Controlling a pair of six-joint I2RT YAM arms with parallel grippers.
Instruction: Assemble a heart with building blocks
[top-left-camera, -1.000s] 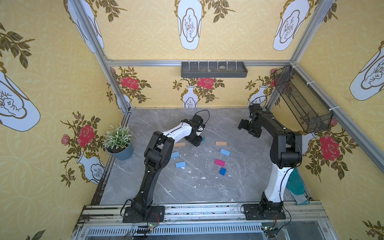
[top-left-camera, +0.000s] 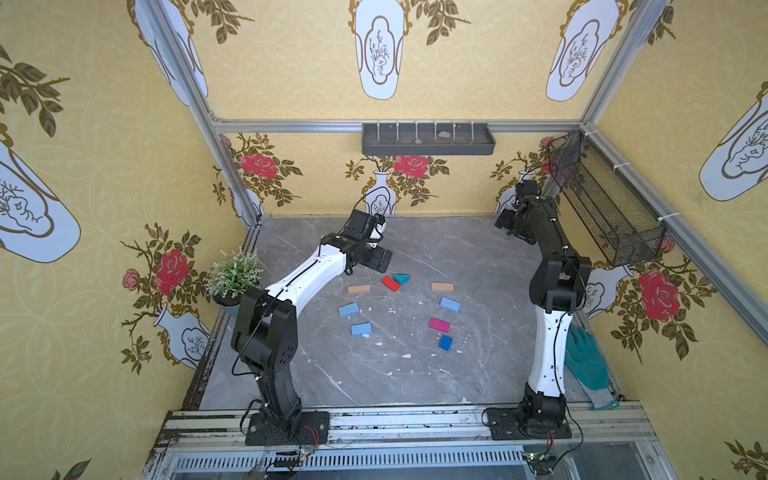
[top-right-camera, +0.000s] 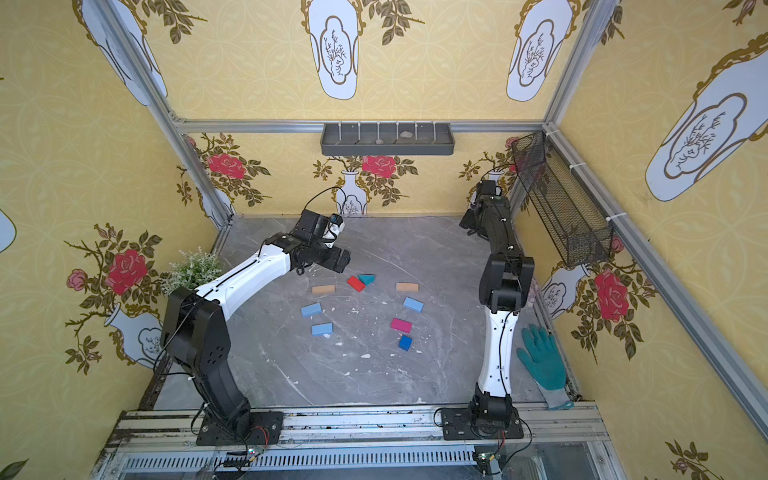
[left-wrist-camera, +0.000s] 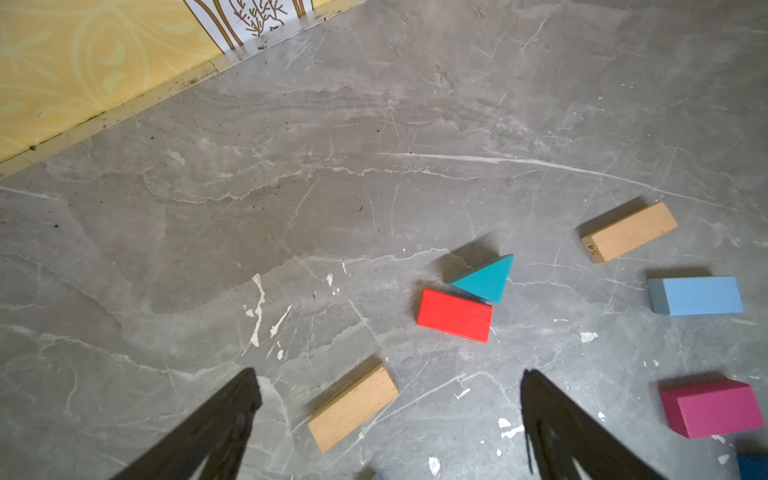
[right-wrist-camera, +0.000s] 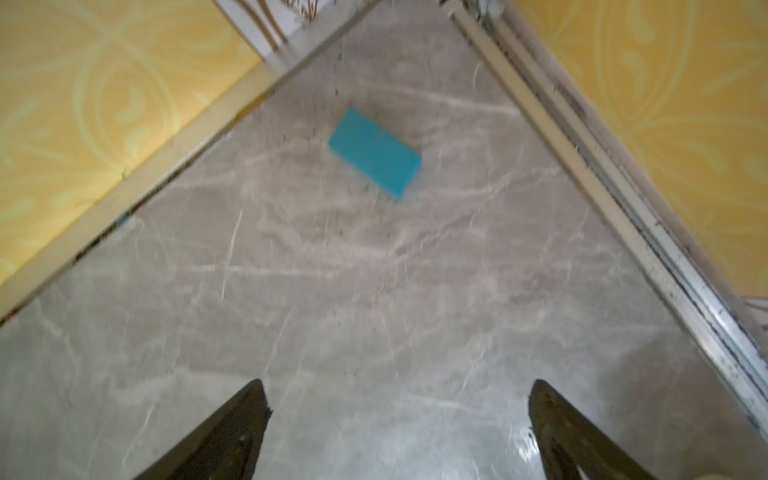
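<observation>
Near the middle of the table a red block (left-wrist-camera: 454, 315) lies against or very close to a teal triangle (left-wrist-camera: 488, 280). Wooden blocks (left-wrist-camera: 353, 406) (top-left-camera: 442, 286) lie to either side of them. Light blue blocks (top-left-camera: 349, 309) (top-left-camera: 361, 329) (top-left-camera: 450, 304), a magenta block (top-left-camera: 439, 325) and a dark blue block (top-left-camera: 445, 342) sit nearer the front. My left gripper (top-left-camera: 382, 260) hovers behind the red block, open and empty. At the back right corner my right gripper (top-left-camera: 513, 229) is open too; a teal block (right-wrist-camera: 374, 153) lies on the table ahead of its fingers (right-wrist-camera: 232, 436).
A potted plant (top-left-camera: 234, 276) stands at the left edge, partly behind the left arm. A teal glove (top-right-camera: 541, 360) lies along the right edge. Wire basket (top-left-camera: 616, 204) and grey shelf (top-left-camera: 428, 144) hang on the walls. The front table area is clear.
My left gripper has moved up and back to the left, uncovering the red block and teal triangle. The right gripper has gone farther into the back right corner.
</observation>
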